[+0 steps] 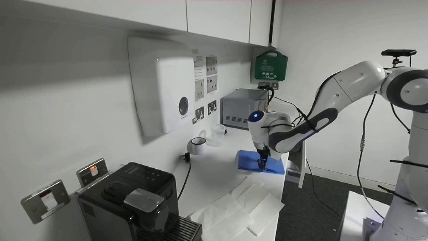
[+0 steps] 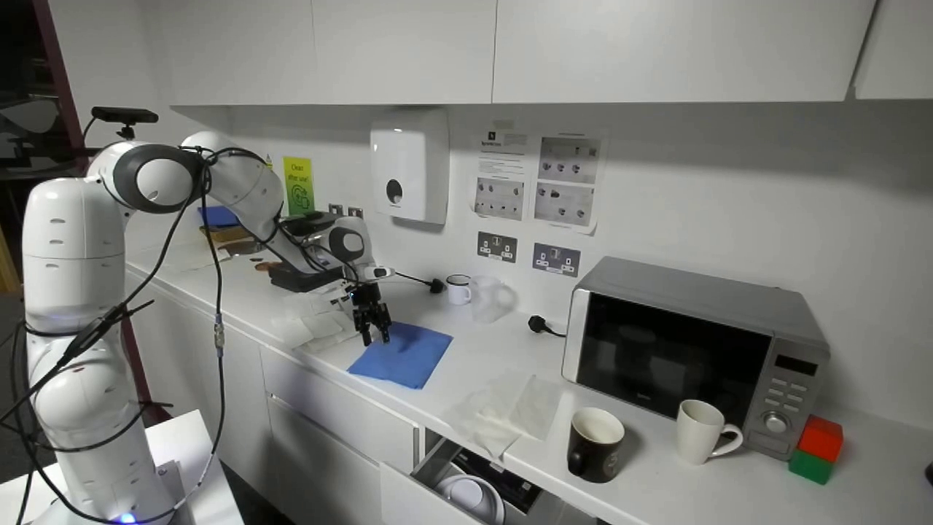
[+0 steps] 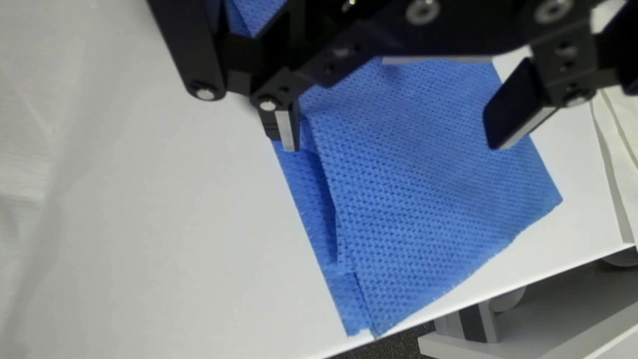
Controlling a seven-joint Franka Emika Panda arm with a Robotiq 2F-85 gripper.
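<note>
A blue cloth lies folded on the white counter, close to its front edge. In the wrist view the cloth shows a folded-over layer along its left side, with a narrow strip of the lower layer beneath. My gripper is open above it, its fingers pointing down. One fingertip is over the cloth's left edge and the other near its right edge; contact with the cloth cannot be made out. Nothing is held between them. In exterior view 1 the gripper appears low over the cloth.
White paper sheets lie beside the cloth, towards the coffee machine. An enamel mug stands near the wall. Towards the microwave are a black mug and a white mug. Below the counter a drawer is open.
</note>
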